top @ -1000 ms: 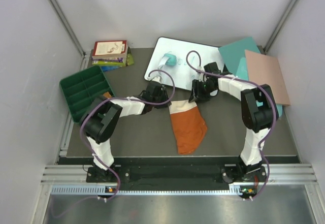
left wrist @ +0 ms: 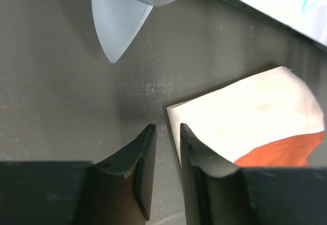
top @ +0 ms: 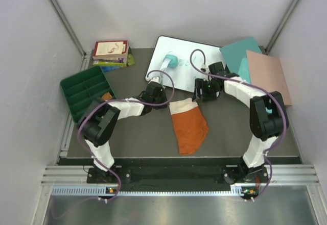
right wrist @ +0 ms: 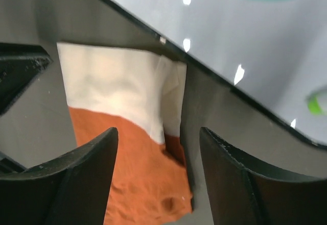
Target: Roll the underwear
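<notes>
The orange underwear (top: 189, 132) with a pale waistband (top: 182, 106) lies on the dark table, waistband toward the whiteboard. Its right edge is folded over and wrinkled near the waistband end, as the underwear (right wrist: 133, 148) shows in the right wrist view. My left gripper is at the waistband's left corner, its fingers parted by a narrow gap; whether cloth sits inside the gap is hard to see. Wide open, my right gripper hovers by the folded right edge and grips nothing.
Just behind the waistband lies a whiteboard (top: 183, 77) with a teal item (top: 170, 60) on it. A green divided box (top: 82, 95) and stacked books (top: 111, 50) stand left. Folders (top: 269, 74) lean at the right. Table front left is bare.
My right gripper has drawn slightly right and spread wide, leaving the waistband's right corner lying free. The left gripper has shifted slightly left. The underwear's body stays in place.
</notes>
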